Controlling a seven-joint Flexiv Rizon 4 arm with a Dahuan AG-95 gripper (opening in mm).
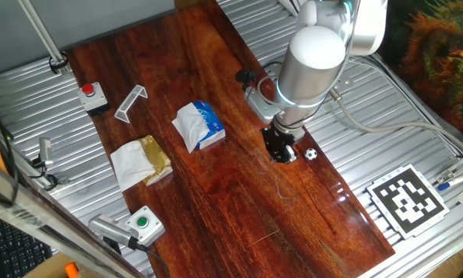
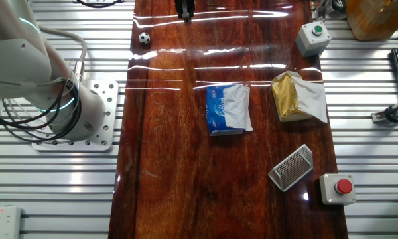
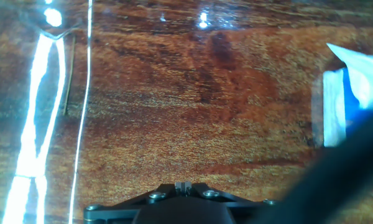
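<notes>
My gripper [image 1: 286,157] hangs over the wooden table, close to a small black-and-white ball [image 1: 311,154] at the table's edge. In the wrist view the two fingertips [image 3: 179,186] meet, so the gripper is shut, with nothing showing between them. Only bare wood lies ahead of it there. A blue tissue pack [image 2: 217,109] with white tissue sticking out sits mid-table, its corner also visible at the right of the wrist view. Beside it lies a gold tissue pack [image 2: 286,96], and a white perforated bracket [image 2: 293,167] rests nearer the table's side.
A red-button box [image 1: 92,99] and a green-button box [image 1: 144,225] stand along the table edge opposite the arm. A black-and-white marker board [image 1: 407,201] lies off the table on the slatted metal. Much of the tabletop [image 1: 255,232] is clear.
</notes>
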